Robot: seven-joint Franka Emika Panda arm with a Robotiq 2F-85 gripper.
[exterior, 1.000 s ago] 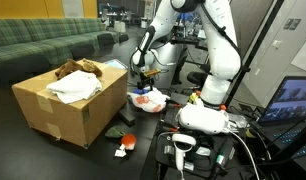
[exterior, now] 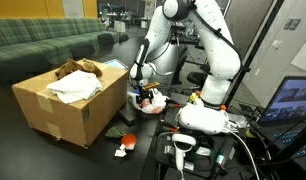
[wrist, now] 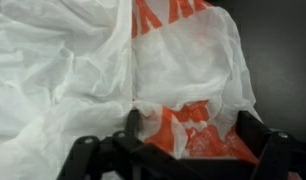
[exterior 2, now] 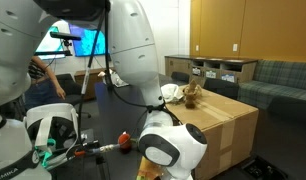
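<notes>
A crumpled white plastic bag with red print (wrist: 183, 75) fills most of the wrist view. My gripper is open over it, its dark fingers (wrist: 115, 152) wide apart at the lower edge. White and red plastic lies between and under them; whether they touch it I cannot tell. In exterior view 1 the bag (exterior: 150, 108) lies on the dark table beside the cardboard box, with my gripper (exterior: 142, 98) down at it. In exterior view 2 the white arm (exterior 2: 173, 145) shows at the bottom, its fingers hidden.
The large cardboard box (exterior: 68, 118) stands left of the bag, with brown cloth (exterior: 79, 68) and white cloth (exterior: 76, 85) on top. A red-orange round object (exterior: 128, 142) and a dark green item (exterior: 115, 131) lie in front. Dark table farther left is clear.
Over the last second my gripper has come down from above to the bag. The box and the small objects in front have stayed put.
</notes>
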